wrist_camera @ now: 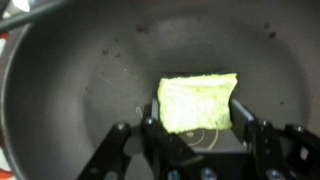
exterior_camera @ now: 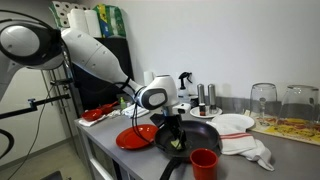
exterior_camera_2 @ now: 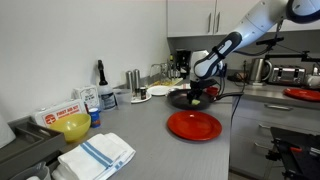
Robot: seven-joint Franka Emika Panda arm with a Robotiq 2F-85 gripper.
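Note:
A black frying pan (exterior_camera: pixel 204 139) rests on the counter, its handle (exterior_camera: pixel 170 169) toward the near edge. My gripper is shut on a pale yellow-green block, perhaps a sponge (wrist_camera: pixel 194 101), with one finger at each side of it. In the wrist view the dark pan floor (wrist_camera: pixel 95 75) fills the background, with small specks and faint pale curved marks. The second exterior view has the block (exterior_camera_2: pixel 193 99) inside the pan's outline. Whether it touches the pan floor, I cannot tell.
Close beside the pan stands a red mug (exterior_camera: pixel 204 165). A red plate (exterior_camera_2: pixel 195 126) lies on the pan's other side. Behind are a white cloth (exterior_camera: pixel 238 145), a white plate (exterior_camera: pixel 235 120) and glass jars (exterior_camera: pixel 299 105). The counter (exterior_camera_2: pixel 150 145) has clear room beyond the red plate.

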